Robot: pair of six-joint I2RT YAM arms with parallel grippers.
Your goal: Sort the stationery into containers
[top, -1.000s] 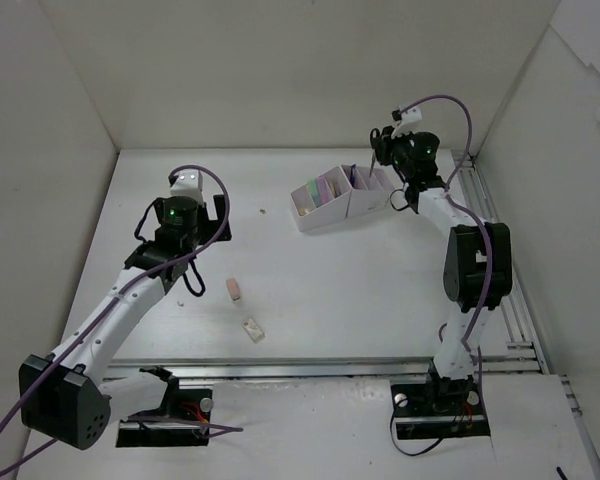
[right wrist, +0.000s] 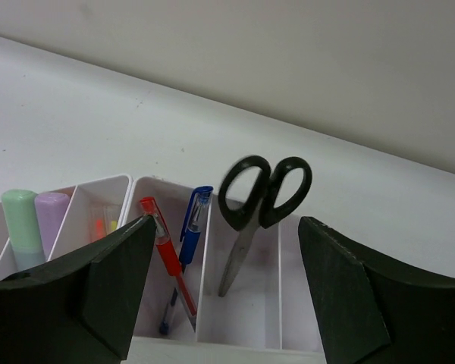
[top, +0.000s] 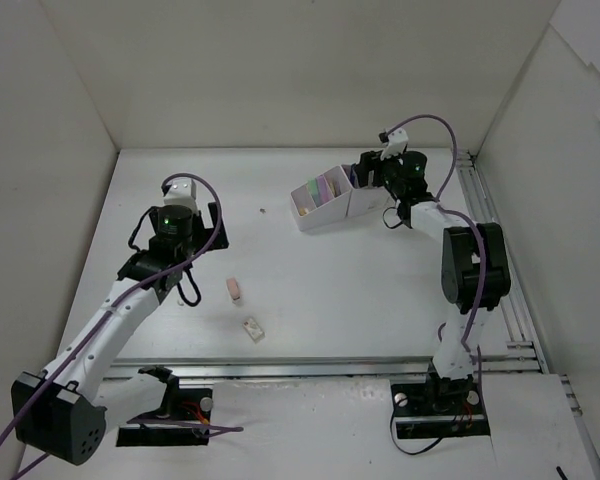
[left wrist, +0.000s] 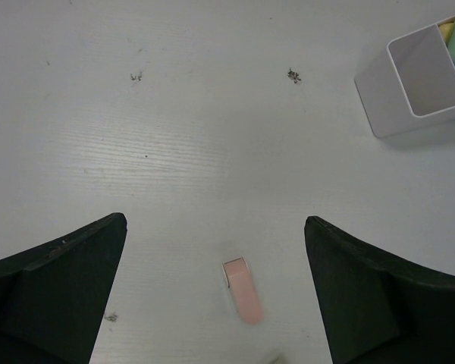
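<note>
My right gripper (top: 370, 165) is open over the white divided organizer (top: 325, 210). Between and beyond its fingers, black-handled scissors (right wrist: 269, 193) stand tilted in a middle compartment, beside red (right wrist: 167, 250) and blue (right wrist: 193, 231) pens. Green (right wrist: 19, 216) and purple (right wrist: 51, 220) cylinders sit in compartments to the left. My left gripper (top: 195, 220) hangs open above the table. Below it lie a pink stapler (left wrist: 244, 299) (top: 234, 290) and a pale small item (top: 253, 329).
Bare table (top: 320, 290) surrounds the pink and pale items. Walls enclose the back and both sides, with a metal rail (top: 310, 367) along the front edge. The organizer stands near the back wall, at the right of centre.
My right gripper has moved left and down over the organizer; the scissors it had raised now sit lower, in a compartment, between open fingers. The left arm has shifted slightly left and down in the top view.
</note>
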